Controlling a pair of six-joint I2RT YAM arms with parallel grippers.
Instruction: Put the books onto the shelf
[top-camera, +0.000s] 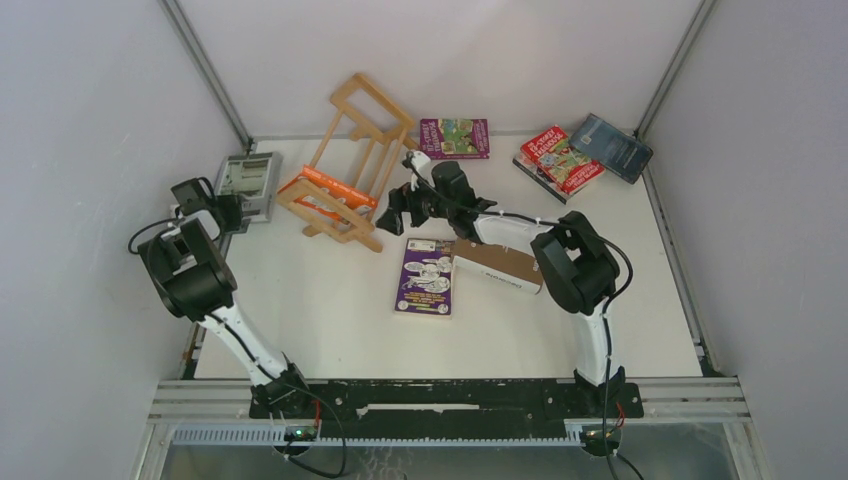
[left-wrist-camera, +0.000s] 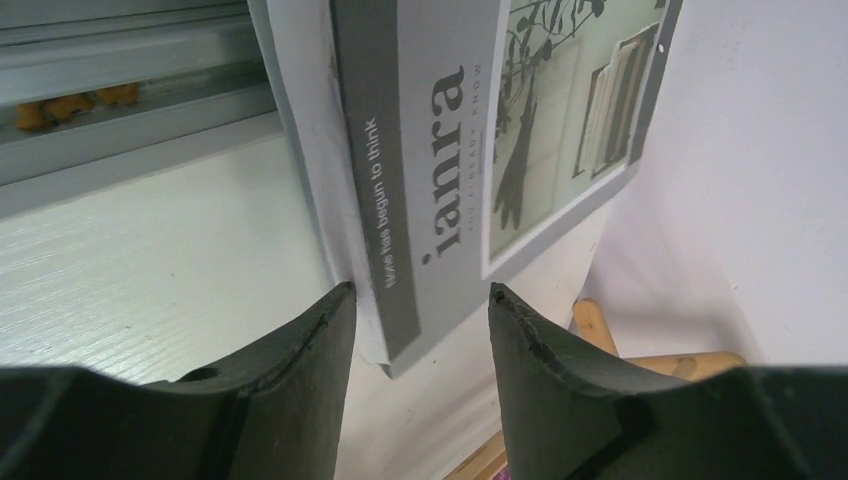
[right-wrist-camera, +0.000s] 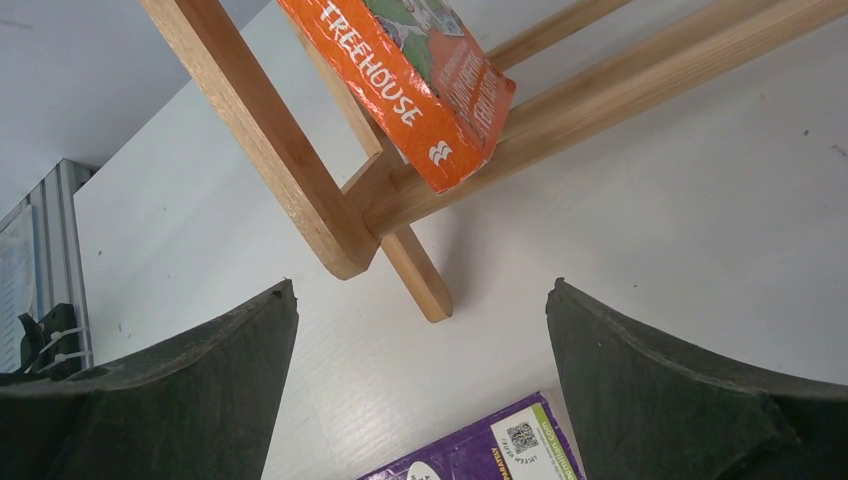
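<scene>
A grey book (left-wrist-camera: 450, 200) fills much of the left wrist view, at the table's left edge; my left gripper has its fingers apart at its near corner. My right gripper is open above the table's middle, facing a wooden rack (top-camera: 355, 100) with an orange book (right-wrist-camera: 400, 90) in it. A purple book (top-camera: 423, 280) lies front centre, beside a brown file box (top-camera: 497, 268) partly under the right arm. A pink-purple book (top-camera: 454, 139) lies at the back. A red book (top-camera: 560, 157) and dark book (top-camera: 610, 150) are piled at back right.
The white table (top-camera: 320, 320) is clear at front left and on the far right. Metal rails and grey walls border it. The rack occupies the back left, right of the grey book.
</scene>
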